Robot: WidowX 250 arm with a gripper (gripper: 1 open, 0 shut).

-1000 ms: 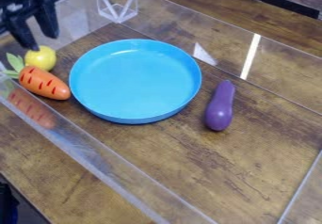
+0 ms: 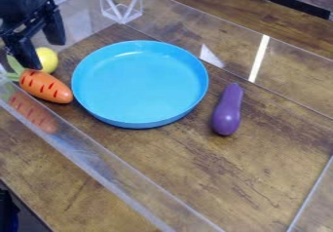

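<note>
My gripper (image 2: 29,51) is at the upper left, open, its dark fingers lowered just above and beside a yellow round object (image 2: 46,60), partly covering it. An orange toy carrot (image 2: 45,87) with green leaves lies just in front of them. A large blue plate (image 2: 140,83) sits in the middle, and a purple toy eggplant (image 2: 227,111) lies to its right.
Clear plastic walls run along the front left, back and right of the wooden surface (image 2: 196,177). The area in front of the plate and around the eggplant is clear.
My gripper has come down toward the yellow object and now shifted slightly right over it. The plate, carrot and eggplant are unmoved.
</note>
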